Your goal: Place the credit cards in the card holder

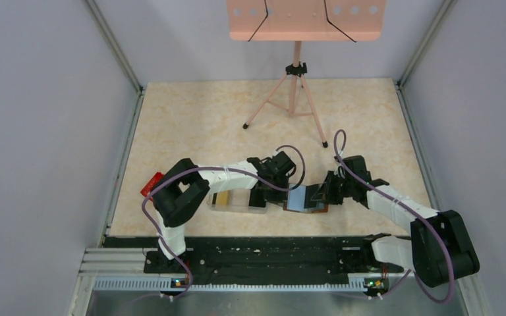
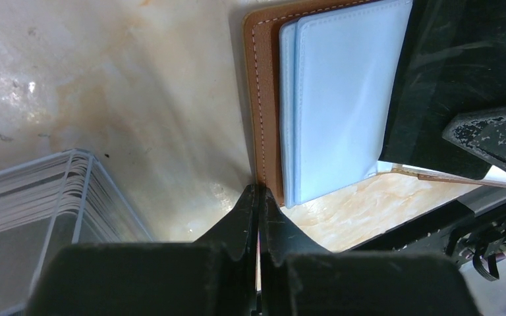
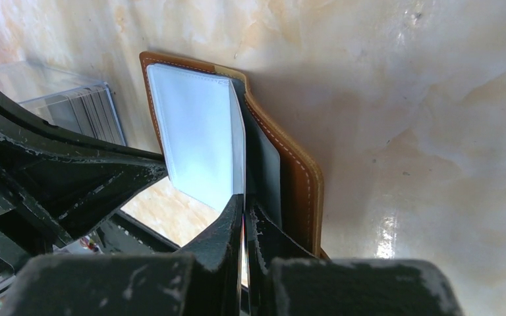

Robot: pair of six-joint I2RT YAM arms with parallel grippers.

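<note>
The card holder lies open on the table, with a brown stitched cover and pale blue sleeves. My left gripper is shut with its tips against the cover's near-left corner; whether any cover edge sits between them I cannot tell. My right gripper is shut on the edge of a raised sleeve page, which runs down between the tips. That page's dark side faces the left wrist camera. Left of the holder stands a clear box with a stack of cards inside.
A red object lies at the table's left side, beyond the left arm. A pink stand has its legs at the back. Free table lies behind the holder and to its right. The two grippers are close together over the holder.
</note>
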